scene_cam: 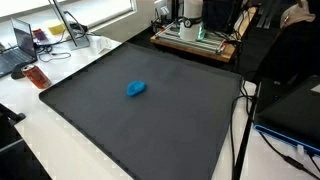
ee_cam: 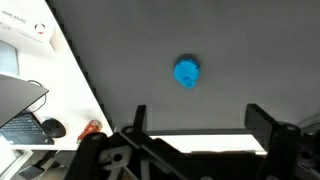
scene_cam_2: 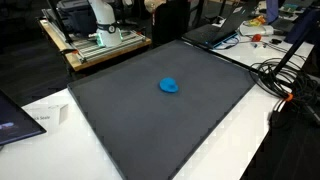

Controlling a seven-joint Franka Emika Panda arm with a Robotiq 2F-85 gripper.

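Observation:
A small bright blue object (scene_cam: pixel 136 88) lies on the dark grey mat (scene_cam: pixel 150 125); what it is cannot be made out. The second exterior view has the same blue object (scene_cam_2: pixel 168 85) towards the far half of the mat. Seen from above in the wrist view, the blue object (ee_cam: pixel 187 71) is rounded with a small lobe at one side. My gripper is open, its fingers wide apart at the bottom of the wrist view. Nothing is between them, and the blue object lies below, apart from them. Neither exterior view clearly shows the gripper.
An orange-red can (scene_cam: pixel 37 77) stands beside the mat's left corner. Behind it are a laptop (scene_cam: pixel 20 50) and loose cables. More cables (scene_cam: pixel 242 105) run along the mat's right side. A white box (ee_cam: pixel 33 22) lies off the mat in the wrist view. Otherwise the mat is bare.

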